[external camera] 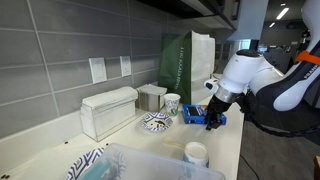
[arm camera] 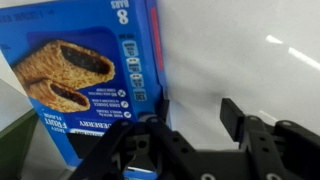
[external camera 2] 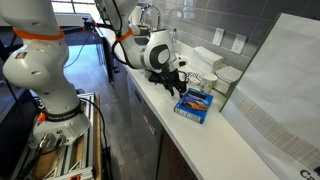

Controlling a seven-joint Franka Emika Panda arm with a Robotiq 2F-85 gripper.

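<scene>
A blue box of fruit bars (arm camera: 80,75), with cut bars pictured on its front, fills the left of the wrist view. In the second exterior view the box (external camera 2: 193,105) is on the white counter, beside my gripper (external camera 2: 174,88). Seen close up, my gripper has a gap between its dark fingertips. Its left finger (arm camera: 150,138) overlaps the box's right edge, while pale counter shows between the fingers. Whether part of the box is caught between them cannot be made out. From the first exterior view, my gripper (external camera: 212,119) is in front of the blue box (external camera: 194,113).
A white cup (external camera: 196,153) and a clear plastic bin (external camera: 145,163) stand nearer the first camera. A patterned bowl (external camera: 157,122), a paper cup (external camera: 172,103) and a white container (external camera: 110,111) line the wall side. Bare counter (external camera 2: 235,150) extends beyond the box.
</scene>
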